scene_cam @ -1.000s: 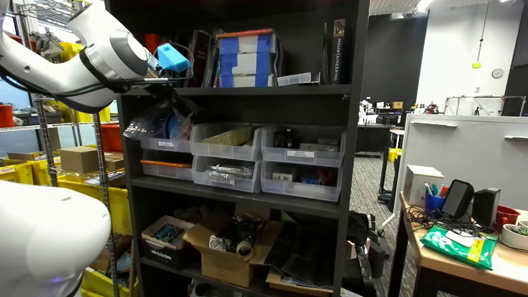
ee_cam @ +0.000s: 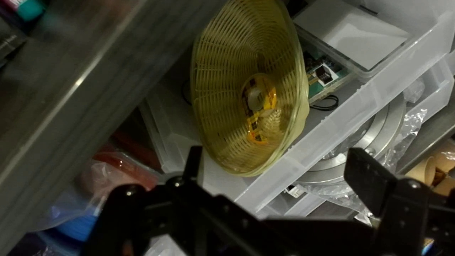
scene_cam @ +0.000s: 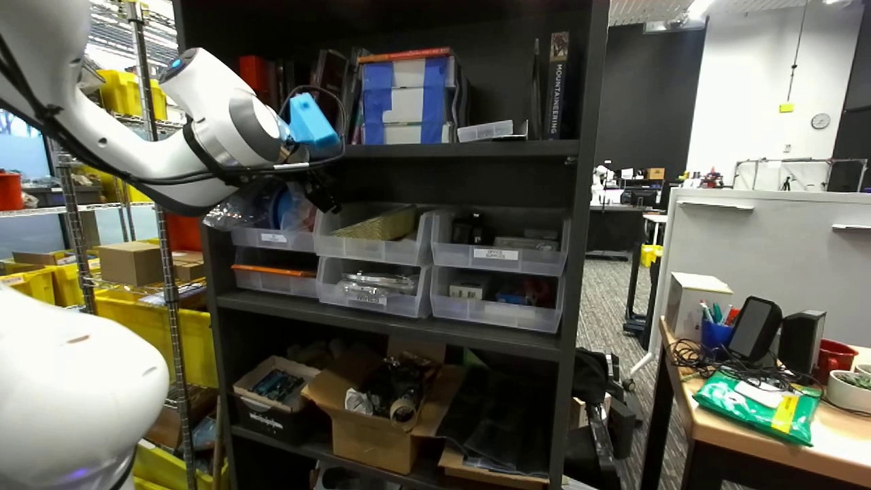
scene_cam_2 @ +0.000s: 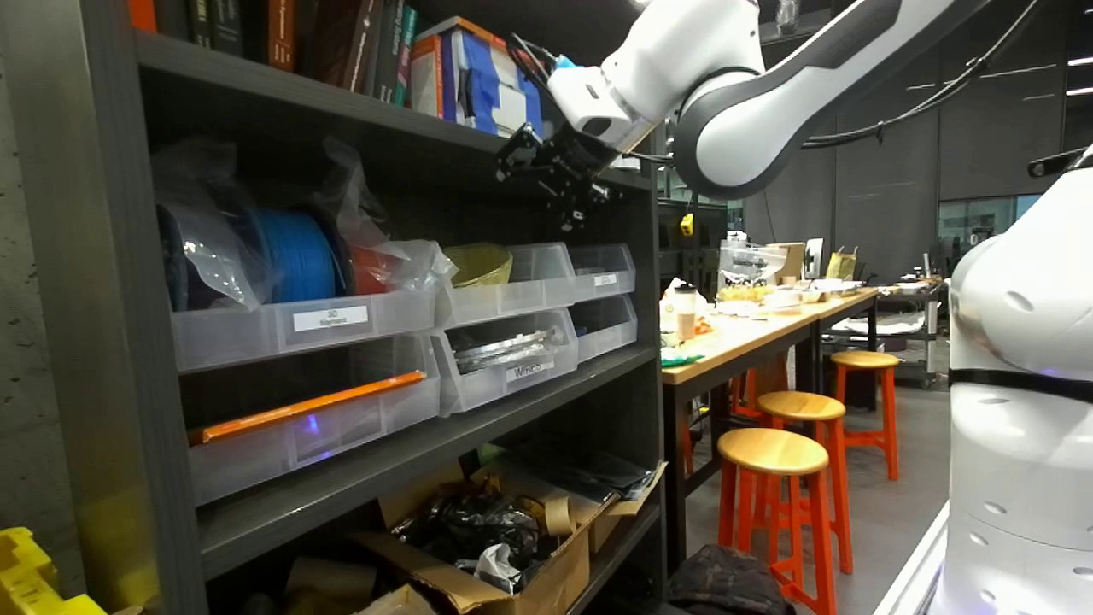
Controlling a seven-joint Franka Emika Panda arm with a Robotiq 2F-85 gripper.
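My gripper is open, its two black fingers wide apart with nothing held between them. In the wrist view a yellow woven basket (ee_cam: 221, 98) lies ahead of the fingers, tilted on its side in a clear plastic bin (ee_cam: 341, 121). A yellow-and-black roll or tag (ee_cam: 268, 96) sits inside the basket. From the first exterior view, the gripper (scene_cam: 326, 196) hangs in front of the shelf, up and left of the basket (scene_cam: 380, 224). The second exterior view shows the gripper (scene_cam_2: 533, 190) above the basket (scene_cam_2: 479, 265), apart from it.
The shelf board (ee_cam: 81, 85) above the bins runs close to the gripper. A bin with bagged blue filament (scene_cam_2: 297, 256) stands left of the basket's bin; a bin labelled office supplies (scene_cam: 496, 254) stands right. Books and boxes (scene_cam: 408, 98) fill the upper shelf.
The arm and gripper have moved right and slightly down in the first exterior view, closer to the basket's bin. The basket and bins have stayed in place.
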